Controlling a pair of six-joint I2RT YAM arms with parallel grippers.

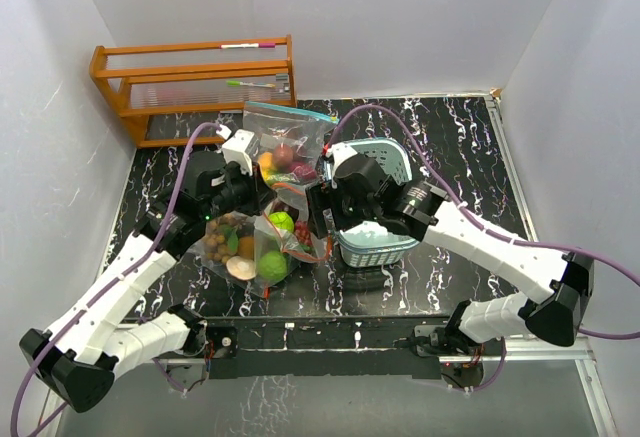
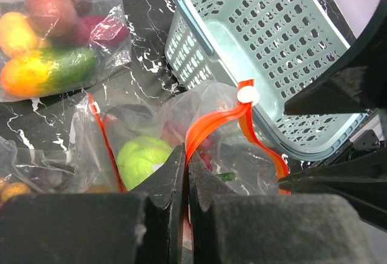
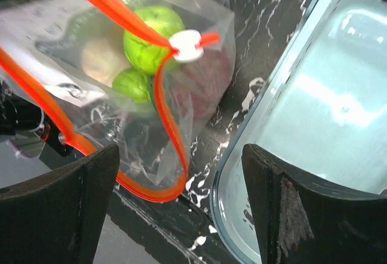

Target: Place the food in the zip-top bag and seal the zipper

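Note:
A clear bag with an orange zipper rim (image 3: 169, 110) and a white slider (image 2: 248, 95) gapes at the top. Inside lie a green fruit (image 2: 142, 158), a second green piece (image 3: 132, 84) and red fruit, partly blurred by the plastic. In the left wrist view my left gripper is shut on one side of that rim. My right gripper (image 1: 318, 207) is over the bag's right side with its fingers apart. Its fingers (image 3: 97, 200) frame the low front of the rim in the right wrist view, with nothing visibly clamped.
A pale green basket (image 1: 375, 247) stands empty close on the right. Filled bags lie behind (image 2: 54, 34) and to the left (image 1: 228, 242). A wooden rack (image 1: 125, 107) stands at the back left. The dark table at far right is clear.

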